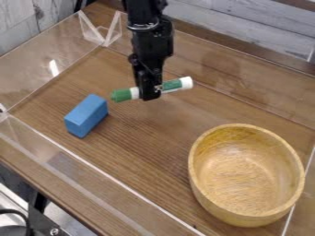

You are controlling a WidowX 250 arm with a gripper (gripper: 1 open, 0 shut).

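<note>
The black gripper [150, 88] reaches down from the top centre, shut on a white-and-green cylinder [175, 86] that lies horizontally across its fingers, pointing left and right. A blue block [85, 114] rests on the wooden table to the lower left of the gripper. Whether the cylinder touches the table is unclear from this view.
A large cream oval bowl [246, 172] occupies the lower right. The middle and upper right of the wooden table [234, 74] are clear. Clear edging and cables show along the left and bottom-left sides.
</note>
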